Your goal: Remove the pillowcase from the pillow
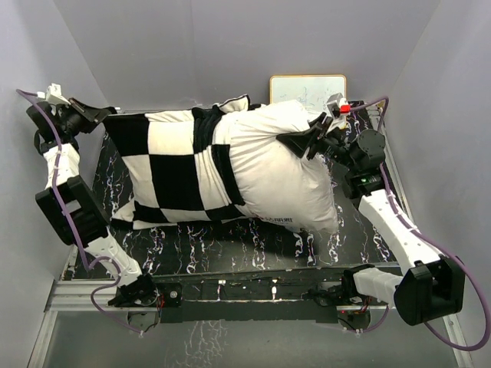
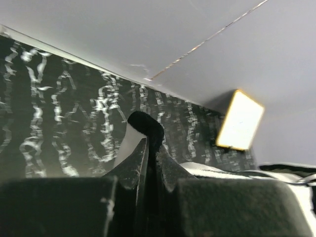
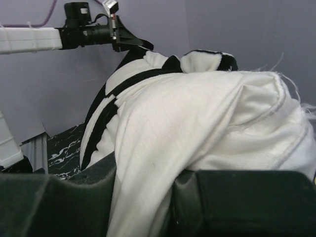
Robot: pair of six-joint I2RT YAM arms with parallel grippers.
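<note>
A checkered black-and-white pillowcase (image 1: 176, 172) stretches leftward from a white pillow (image 1: 276, 176), bunched near the middle. My left gripper (image 1: 105, 113) is shut on the pillowcase's far-left corner; in the left wrist view a dark tip of cloth pokes up between its fingertips. My right gripper (image 1: 303, 138) is shut on white fabric at the pillow's upper right, which fills the gap between its fingers in the right wrist view (image 3: 143, 187).
A white board with yellow edging (image 1: 307, 84) lies at the back right. Grey walls (image 1: 46, 230) enclose the dark marbled table (image 1: 192, 249), whose front strip is uncovered.
</note>
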